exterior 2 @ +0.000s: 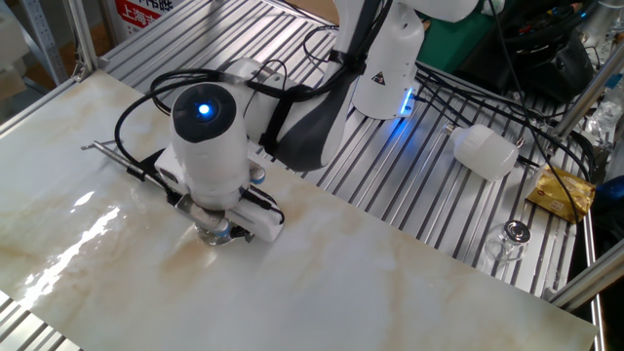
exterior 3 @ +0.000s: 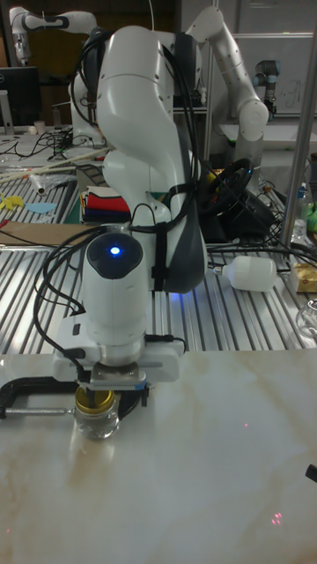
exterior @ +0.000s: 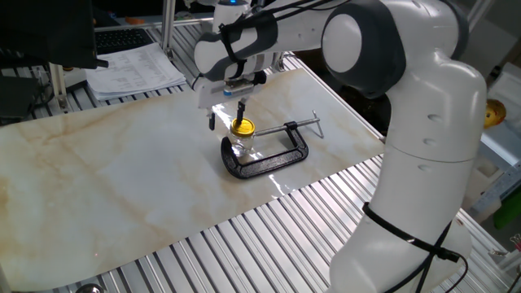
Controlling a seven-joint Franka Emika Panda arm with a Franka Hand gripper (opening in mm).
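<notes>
A small glass jar [exterior: 242, 146] with a gold-yellow lid [exterior: 243, 127] stands upright on the marble-patterned board. The black C-clamp [exterior: 269, 165] lies around it, its screw pointing toward the jar; whether the screw touches the glass I cannot tell. My gripper [exterior: 227, 116] points down, open, with its two dark fingers wide apart. One finger [exterior: 241, 111] is close over the lid's edge, the other off to the jar's left in exterior view 1. In exterior view 3 the gripper body hangs just above the jar [exterior 3: 97, 423] and hides part of the lid.
Most of the board [exterior: 106, 187] is clear. A stack of papers [exterior: 135, 72] lies behind it. On the slatted table sit a white bulb-shaped object [exterior 2: 485, 152], a small clear glass item [exterior 2: 509, 240] and a gold packet [exterior 2: 561, 192].
</notes>
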